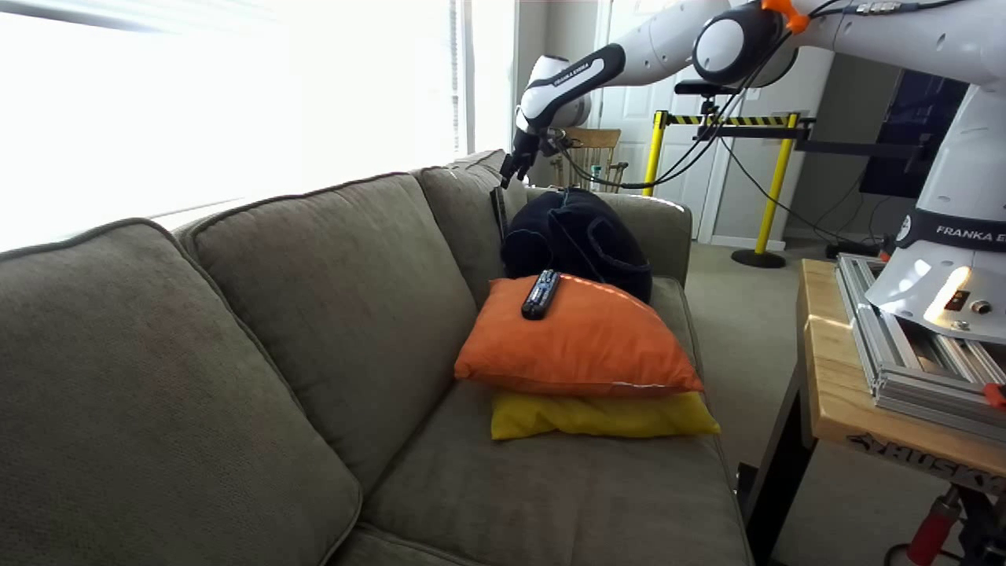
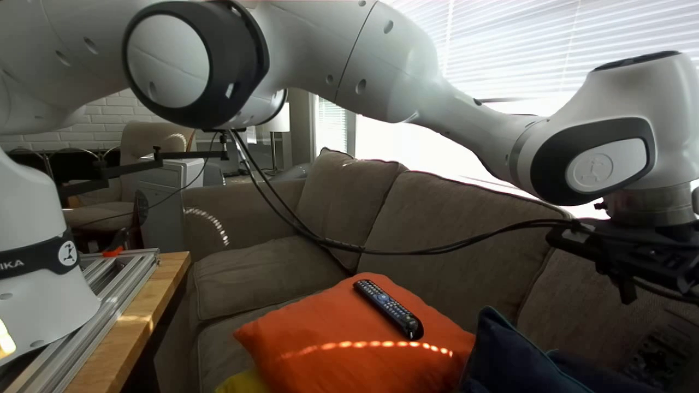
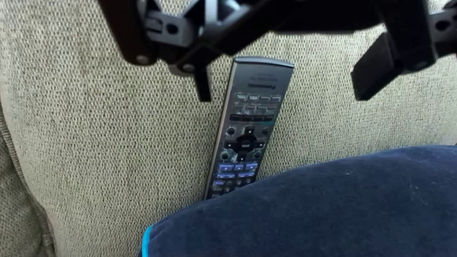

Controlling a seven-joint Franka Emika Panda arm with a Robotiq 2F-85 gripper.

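A grey Panasonic remote leans upright against the sofa's back cushion, its lower end hidden behind a dark blue pillow. In the wrist view my gripper is open, its fingers wide apart on either side of the remote's top end, with nothing held. Exterior view 1 shows the gripper just above that remote, at the far end of the sofa. A second, black remote lies on the orange pillow, well away from the gripper; it also shows in exterior view 2.
Under the orange pillow is a yellow pillow. The sofa's back cushions rise close beside the gripper. A wooden table carries the arm's base. Cables hang below the arm. The near sofa seat is clear.
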